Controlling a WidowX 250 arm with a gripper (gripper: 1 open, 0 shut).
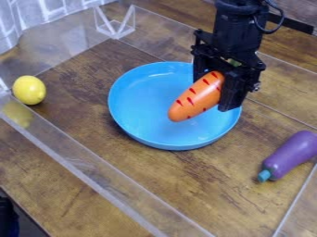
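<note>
My black gripper [218, 72] hangs over the right side of a blue plate [139, 102], shut on an orange toy carrot [194, 98] with red markings. The carrot is tilted, its lower tip toward the front left over the plate. Whether it touches the plate is unclear.
A yellow lemon [30, 90] lies at the far left on the wooden table [148, 185]. A purple eggplant [290, 154] with a teal tip lies at the right. Clear rails or walls edge the table. The front middle is free.
</note>
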